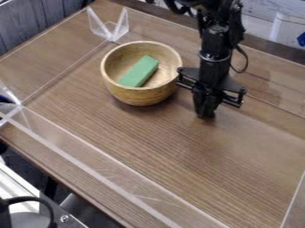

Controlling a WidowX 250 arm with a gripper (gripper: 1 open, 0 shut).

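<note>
The black gripper (205,98) hangs low over the wooden table, at the right of a wooden bowl (119,91); its lower parts are dark and overlap, so I cannot tell how far its fingers are apart or whether anything is between them. A green block (139,71) lies inside the bowl.
The table (167,169) is bare in front and to the right. A clear plastic piece (110,27) sits at the back left. Dark cables and parts lie at the left edge and lower left corner.
</note>
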